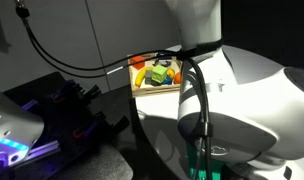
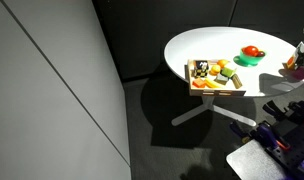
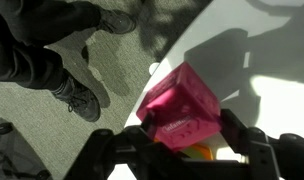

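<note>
A pink-red box (image 3: 184, 105) with light lettering stands between the fingers of my gripper in the wrist view, near the white table's edge. The fingertips flank the box closely; whether they press on it cannot be told. In exterior view 2, a small pinkish shape (image 2: 300, 73) shows at the far right, by the arm. The arm (image 1: 237, 110) fills much of exterior view 1, where the fingers are hidden.
A wooden tray (image 2: 214, 91) of toy food sits at the table's front. The green bowl (image 2: 250, 59) holds red pieces. An orange item (image 3: 200, 152) lies near the box. Someone's shoes (image 3: 82, 100) stand beyond the table edge. The table's back left is clear.
</note>
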